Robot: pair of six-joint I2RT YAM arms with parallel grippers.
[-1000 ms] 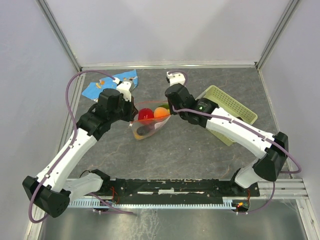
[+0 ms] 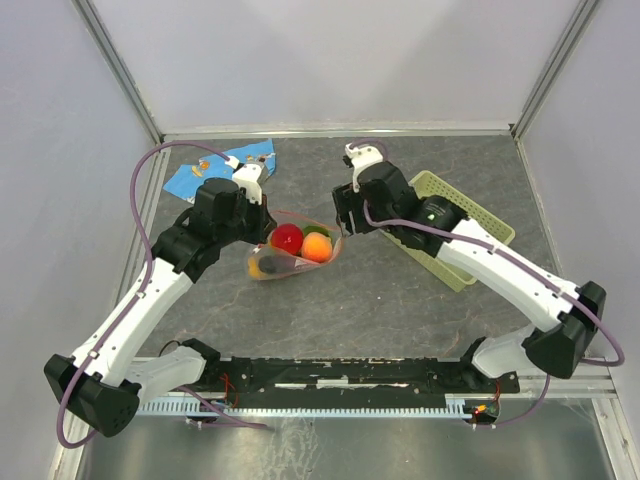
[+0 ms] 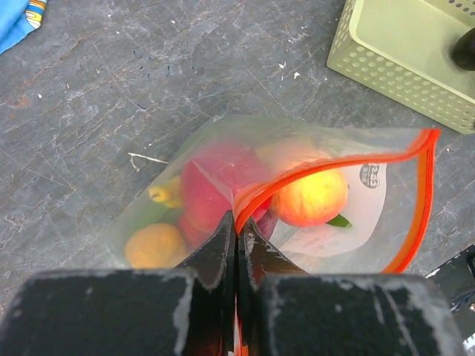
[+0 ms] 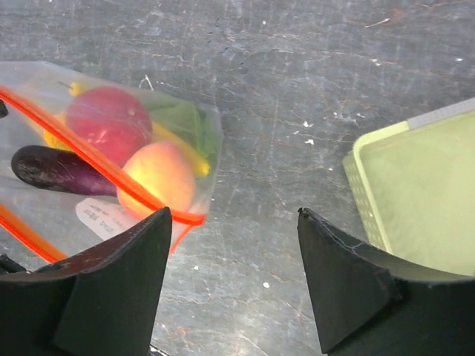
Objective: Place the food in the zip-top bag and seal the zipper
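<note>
The clear bag (image 2: 275, 265) with an orange zipper holds a red fruit (image 2: 287, 238), a peach (image 2: 316, 247), yellow items and a dark eggplant (image 4: 63, 169). My left gripper is shut on the bag's orange zipper edge at one end, the opening gaping beyond it. My right gripper stands open just to the right of the bag's other end, with nothing between its fingers; the orange zipper corner lies near its left finger.
A pale green perforated basket (image 2: 470, 225) lies at the right behind my right arm. A blue cloth (image 2: 185, 182) with printed patterns lies at the back left. Bare grey table shows in front.
My right gripper has let go of the bag's corner, opened and moved right and slightly toward the front. The bag has sagged slightly. The left arm has barely moved.
</note>
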